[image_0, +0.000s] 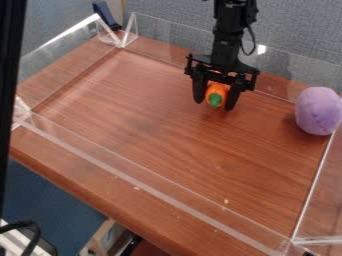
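My black gripper (215, 94) is low over the back of the wooden surface, its two fingers either side of a small orange object with a green end (217, 99). Whether the fingers press on it is hard to tell. A purple round object (318, 110) sits to the right, near the back-right edge.
Clear plastic walls (160, 186) edge the wooden surface (147, 140). The middle and front of the surface are bare. A dark blue item (106, 16) is at the back-left, outside the walls, and a grey padded wall stands behind.
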